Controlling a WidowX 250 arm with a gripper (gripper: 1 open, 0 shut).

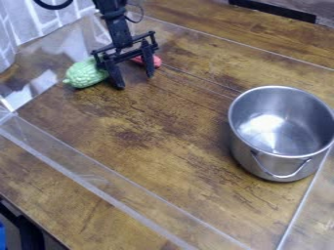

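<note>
My black gripper (133, 70) is low over the wooden table at the upper left, between a green vegetable-like object (84, 73) on its left and a pink object (154, 62) just behind it to the right. Its dark fingers stand spread, reaching down toward the table beside the green object. Whether they touch it is unclear. The pink object is partly hidden behind the gripper.
A large steel pot (279, 132) stands on the right. Clear plastic edges run along the left and front of the wooden surface (156, 166), whose middle is free. A dark ledge lies at the back right.
</note>
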